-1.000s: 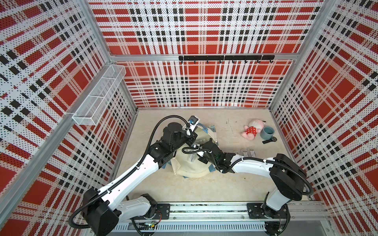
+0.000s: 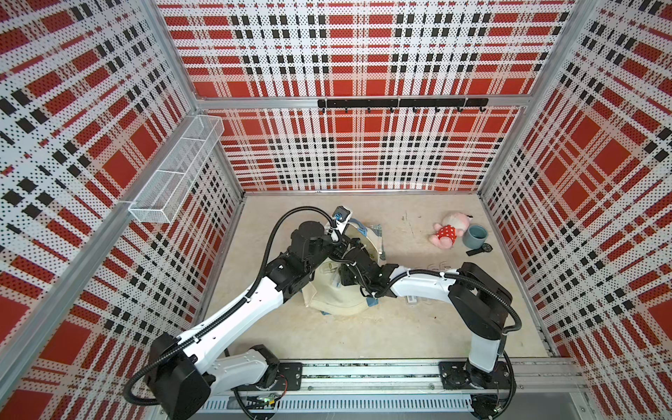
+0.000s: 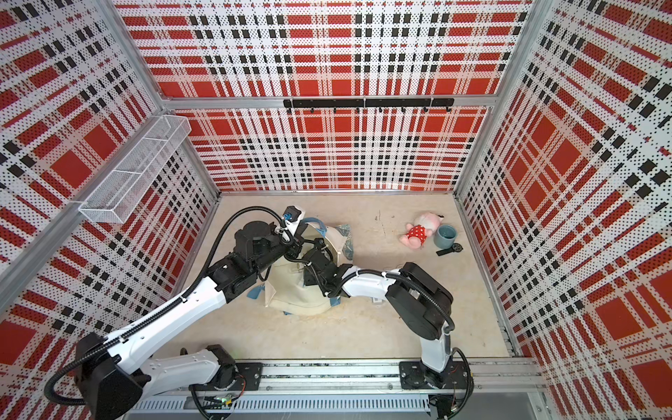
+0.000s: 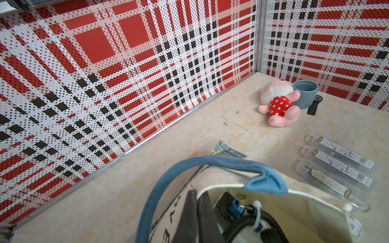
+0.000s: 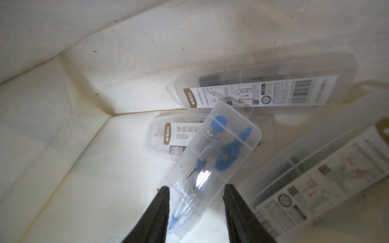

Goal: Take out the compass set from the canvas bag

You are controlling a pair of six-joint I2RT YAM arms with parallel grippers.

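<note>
The cream canvas bag (image 2: 329, 301) lies mid-table with its mouth open. At its rim, beside the blue strap (image 4: 162, 186), my left gripper is shut, the rim running to its fingertips. Inside the bag, in the right wrist view, my right gripper stands part open above a clear compass set (image 5: 214, 149) with blue compasses, the case reaching between and below the fingertips. Other clear labelled cases lie in the bag: one (image 5: 259, 89) along the wall, one beneath, one (image 5: 316, 182) at the right.
Several more clear cases (image 4: 336, 158) lie on the table right of the bag. A pink plush toy (image 4: 279, 109), a teal cup (image 4: 306, 95) and a dark watch (image 4: 312, 107) sit at the back right. A wire basket (image 2: 168, 189) hangs on the left wall.
My right arm has moved leftward and inward, its wrist now deeper over the bag and closer to the left one. The left arm is nearly still.
</note>
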